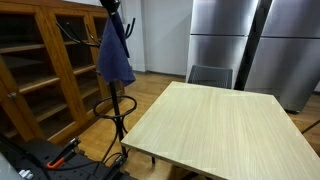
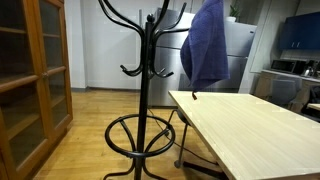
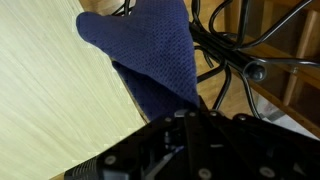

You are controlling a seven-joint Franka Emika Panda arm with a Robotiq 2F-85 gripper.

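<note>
A dark blue cloth (image 1: 117, 58) hangs high beside the black coat rack (image 1: 114, 108). At its upper end is my gripper, shut on the cloth; the fingertips are largely covered by fabric and dark parts. In exterior view 2 the cloth (image 2: 208, 45) hangs to the right of the rack's hooks (image 2: 150, 40), its lower tip above the table's far left corner. From the wrist, the cloth (image 3: 150, 45) spreads away from the fingers, with the rack's curved arms (image 3: 232, 45) close on the right. Whether cloth and hooks touch, I cannot tell.
The pale wooden table (image 1: 215, 125) is bare. A dark chair (image 1: 210, 76) stands behind it. Wooden cabinets with glass doors (image 1: 35, 75) line the left wall, and steel fridges (image 1: 220, 40) stand at the back. Cables lie on the floor near the rack.
</note>
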